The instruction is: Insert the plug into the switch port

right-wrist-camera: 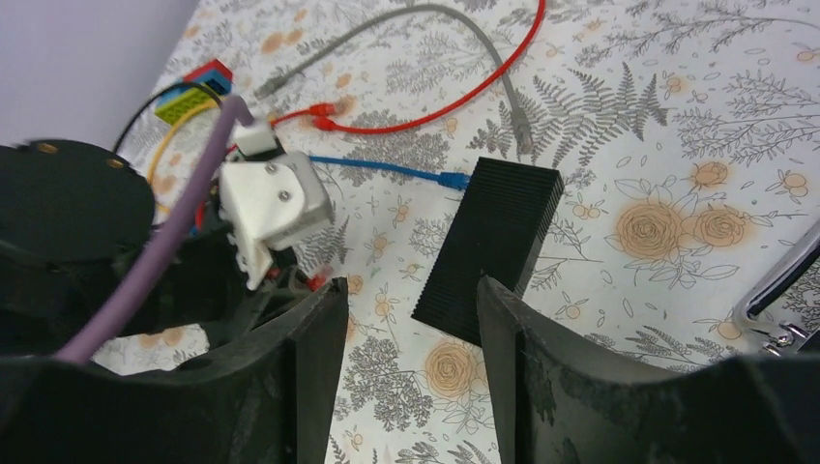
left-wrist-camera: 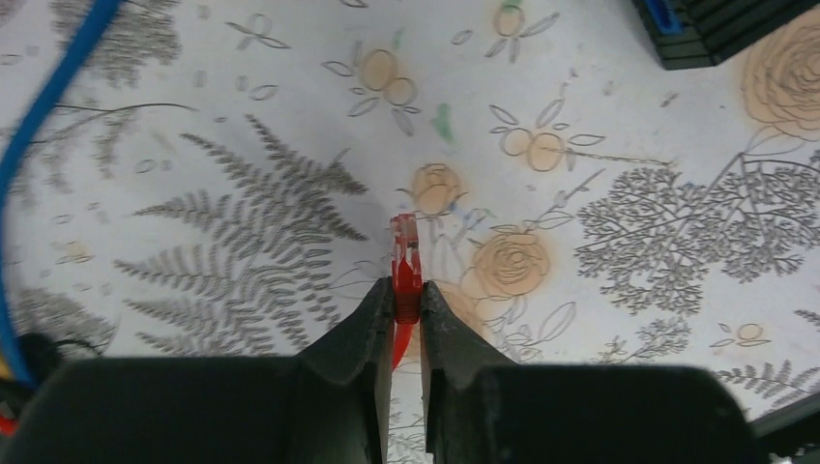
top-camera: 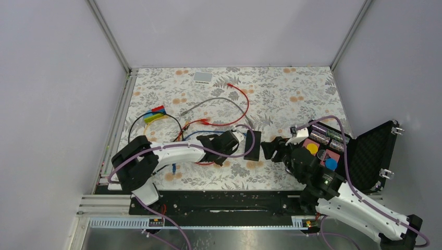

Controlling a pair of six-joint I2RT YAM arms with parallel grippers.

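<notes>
My left gripper is shut on a red plug (left-wrist-camera: 404, 246), low over the patterned table just left of the black ribbed switch (right-wrist-camera: 488, 246). The switch, with blue ports on one side, appears at the top right of the left wrist view (left-wrist-camera: 720, 29). A blue cable (right-wrist-camera: 387, 166) ends in a plug at the switch's far left corner. My right gripper is part open with nothing between its fingers, to the right of the switch in the top view.
An open black case (top-camera: 370, 156) lies at the right. Loose red (top-camera: 245, 101), grey, yellow and black cables lie left and behind the switch, beside coloured blocks (top-camera: 155, 115). The back right of the table is clear.
</notes>
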